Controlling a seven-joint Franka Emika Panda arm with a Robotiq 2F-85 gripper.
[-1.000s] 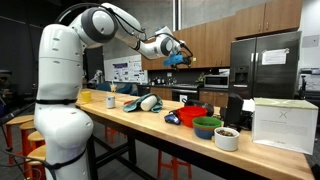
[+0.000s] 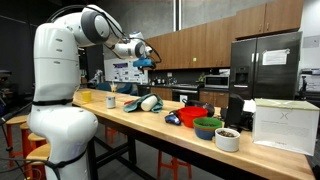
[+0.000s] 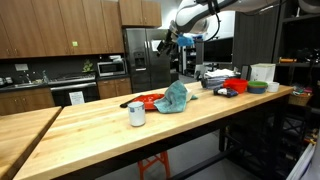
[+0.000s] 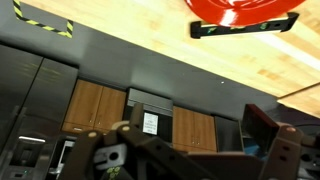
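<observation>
High above the counter hangs my gripper (image 2: 152, 60), seen also at the top of exterior view 2 (image 3: 167, 43). In the wrist view, the two dark fingers of my gripper stand wide apart, with only floor and cabinets showing between them. A teal cloth (image 3: 176, 99) lies bunched on the wooden counter beside a white mug (image 3: 136, 115). Further along are a red container (image 2: 194, 116), a blue item (image 2: 172, 118), a green bowl (image 2: 206, 123) and a white bowl (image 2: 228, 138) with dark contents. My gripper touches none of these.
A white box (image 2: 284, 126) stands at the counter's near right end in exterior view 1. A yellow object (image 2: 85, 97) sits near the arm's base. The counter's left stretch (image 3: 60, 145) is bare in exterior view 2. Stools stand below.
In exterior view 1 my gripper has swung left and slightly down, back towards the arm's base. The objects on the counter have not visibly moved.
</observation>
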